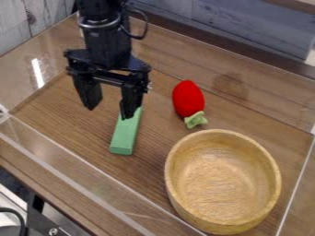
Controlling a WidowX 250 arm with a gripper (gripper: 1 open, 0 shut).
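Observation:
My black gripper (106, 97) hangs over the wooden table at the left, its fingers pointing down and apart, open, just above and left of a green block (125, 134). The block lies lengthwise, its far end close to or partly behind the right finger. A red object with a pale green tip (189, 100), like a strawberry, lies to the right of the gripper. A large yellow bowl (223, 181) sits at the lower right.
The table (252, 74) is bare at the upper right and at the left below the gripper. Its edges show at the upper left and lower left, with a black cable at the bottom left corner.

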